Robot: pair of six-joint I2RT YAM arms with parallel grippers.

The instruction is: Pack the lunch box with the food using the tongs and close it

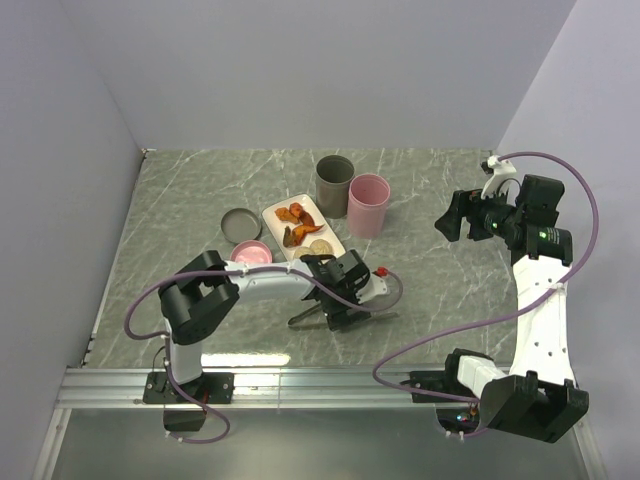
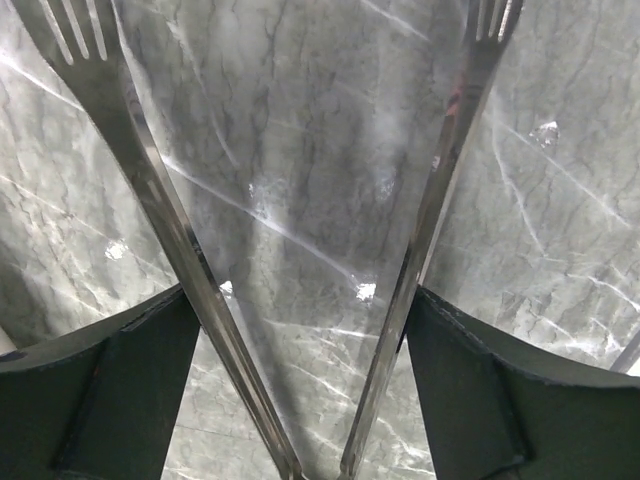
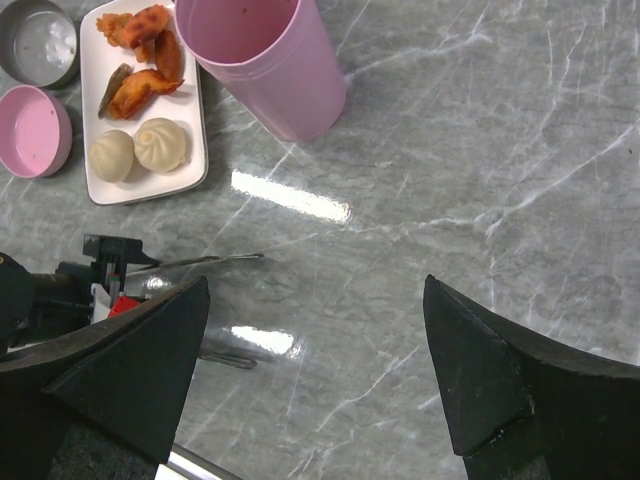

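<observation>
My left gripper (image 1: 345, 315) is low over the near middle of the table. In its wrist view the black fingers (image 2: 90, 390) stand apart at a pair of metal tongs (image 2: 450, 150) with fork ends, one arm of the tongs at each finger. Whether they grip is unclear. A white tray (image 1: 280, 215) behind holds fried pieces (image 3: 140, 92) and buns (image 3: 160, 145). A pink bowl (image 1: 250, 252) and a grey bowl (image 1: 240, 225) sit left of it. My right gripper (image 1: 460, 215) is raised at the right, open and empty.
A pink cup (image 1: 368, 205) and a grey cup (image 1: 334, 185) stand behind, right of the tray. The table (image 1: 445, 290) is clear at the right and far left.
</observation>
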